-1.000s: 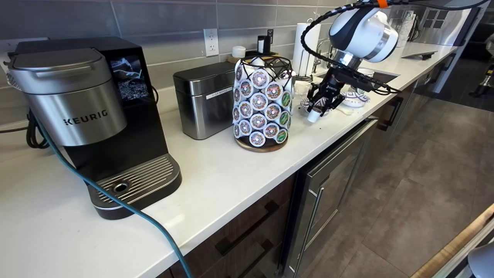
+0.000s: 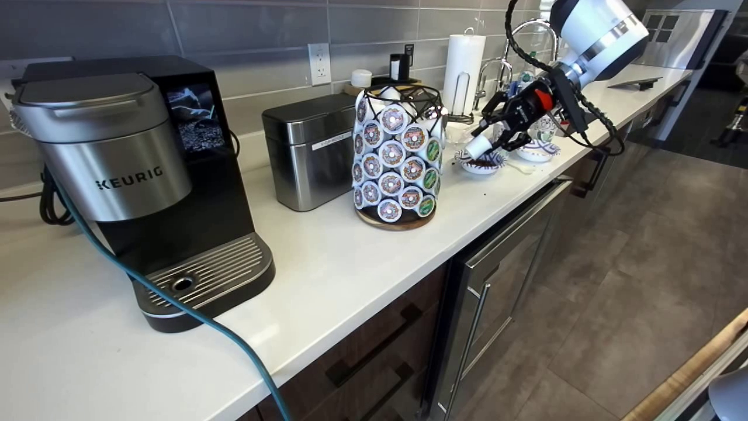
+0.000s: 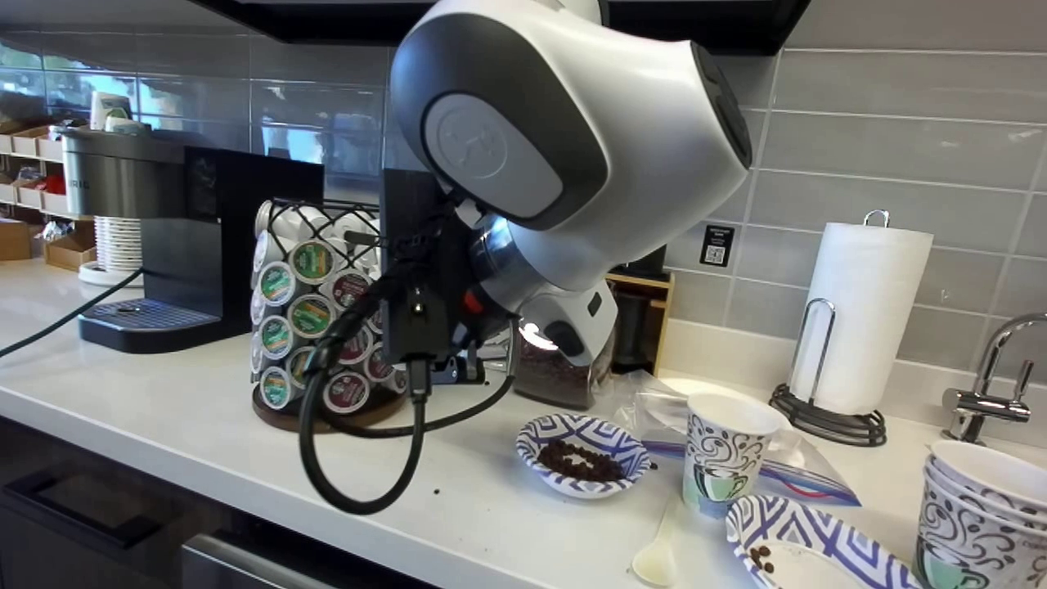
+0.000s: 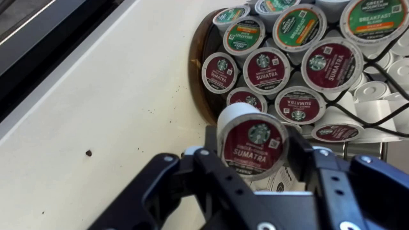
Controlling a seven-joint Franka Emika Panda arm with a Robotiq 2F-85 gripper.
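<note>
Between the fingers of my gripper is a coffee pod [image 4: 249, 149] with a white cup and a dark red Sumatra lid. The fingers are shut on its sides, and its lid faces the wrist camera. In exterior view 1 the white pod [image 2: 478, 147] juts from the gripper [image 2: 488, 137], in line with a patterned bowl. The pod carousel [image 2: 397, 158], full of pods on a round wooden base, stands to the gripper's left there, apart from it. Exterior view 2 has the arm in front of the carousel [image 3: 316, 294], hiding the held pod.
The Keurig machine [image 2: 105, 168] stands at the counter's left, a steel bin [image 2: 308, 151] beside the carousel. Patterned bowls [image 3: 579, 481], a paper cup [image 3: 724, 451], stacked cups [image 3: 981, 520] and a paper towel roll [image 3: 864, 314] occupy the other side. Counter before the carousel is clear.
The gripper has risen with the pod and tilted from pointing steeply down to a more sideways pose. The upper arm has swung to the right in exterior view 1. The carousel looks unmoved.
</note>
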